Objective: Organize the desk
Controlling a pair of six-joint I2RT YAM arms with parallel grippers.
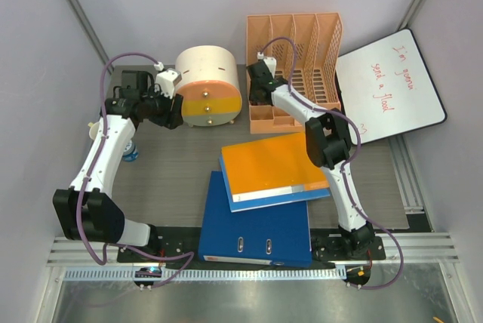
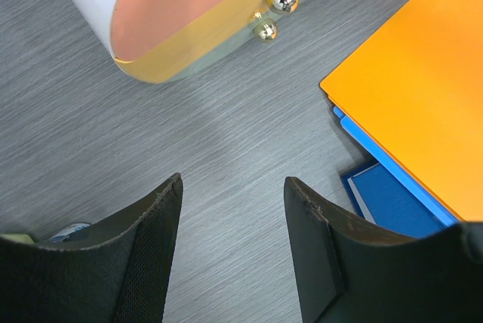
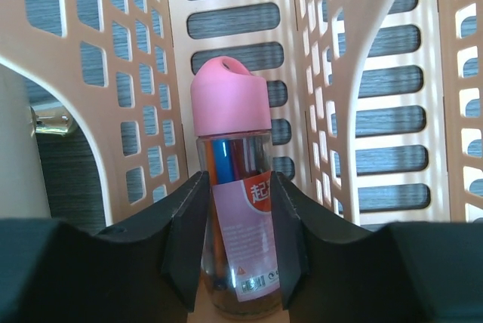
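A bottle with a pink cap (image 3: 230, 100) and a pink label lies in the leftmost compartment of the beige file rack (image 1: 322, 40). My right gripper is open, its fingertips on either side of the bottle's body. From above, the right arm hides that bottle. My left gripper stands part open over bare desk, nothing between its fingers. Ahead of it is a rounded drawer box (image 2: 181, 17) with shiny knobs. An orange folder (image 1: 272, 166) and blue binders (image 1: 253, 225) lie stacked at the desk's front.
A whiteboard (image 1: 391, 85) with red writing leans at the right. Beside the left arm, a blue-and-white item (image 1: 130, 152) stands partly hidden. Bare desk (image 1: 170, 176) lies between the left arm and the binders.
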